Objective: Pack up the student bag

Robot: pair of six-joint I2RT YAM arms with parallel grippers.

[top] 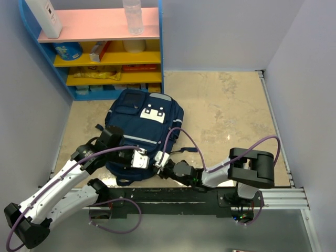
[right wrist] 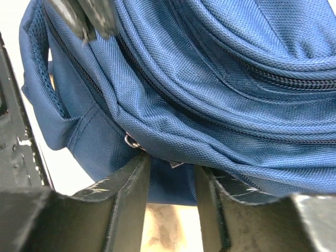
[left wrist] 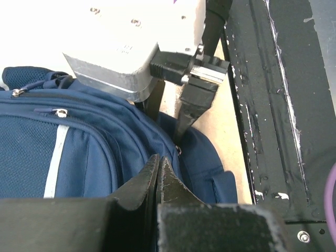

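Observation:
The dark blue student bag (top: 142, 118) lies on the floor in the top view, its lower end under both arms. My left gripper is shut over the bag's edge, with nothing showing between its fingers; its tips also enter the right wrist view at upper left. At the bag's zipped edge, the right gripper stands part open. A metal zipper pull (right wrist: 131, 142) lies just above its left finger, and a small metal tab (right wrist: 176, 164) shows between its fingertips, partly under the fabric fold. Contact with either is not clear.
A blue-framed shelf (top: 107, 56) behind the bag holds a clear bottle (top: 134, 18), a white bottle (top: 47, 18) and several packets. Floor to the bag's right is clear. A dark rail (top: 173, 194) runs along the front edge.

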